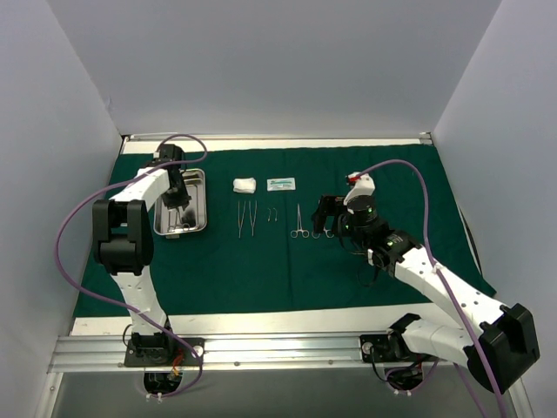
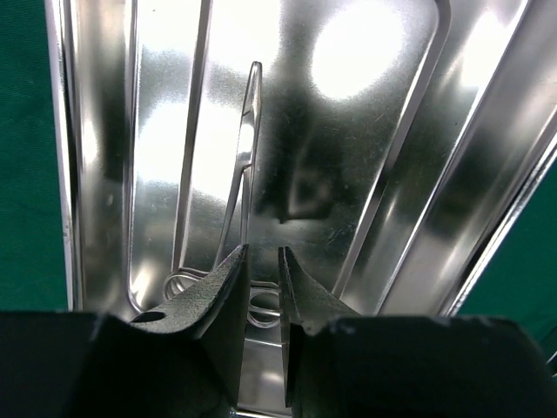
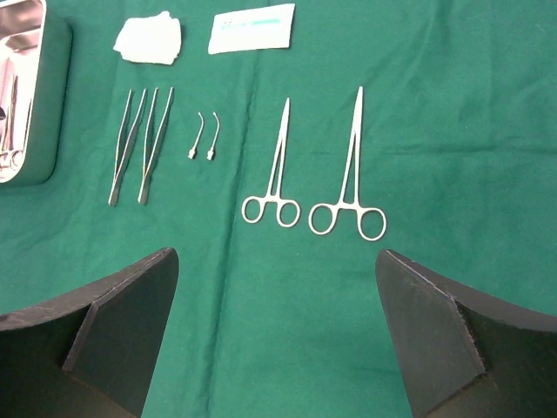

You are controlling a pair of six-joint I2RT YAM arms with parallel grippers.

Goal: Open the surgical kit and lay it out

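The steel kit tray (image 1: pixel 197 209) sits at the left of the green cloth. My left gripper hangs open over it, tips near the rings of the scissor-like instrument (image 2: pixel 246 139) inside, nothing visibly held. Laid out to the right are two tweezers (image 3: pixel 152 148), two small curved pieces (image 3: pixel 212 139), two scissor-like clamps (image 3: pixel 278 170), a folded white pad (image 1: pixel 244 185) and a flat packet (image 1: pixel 281 185). My right gripper stands open and empty above the cloth, right of these.
The green cloth (image 1: pixel 287 270) is clear along its front and at the back right. Grey walls bound the workspace at left, back and right.
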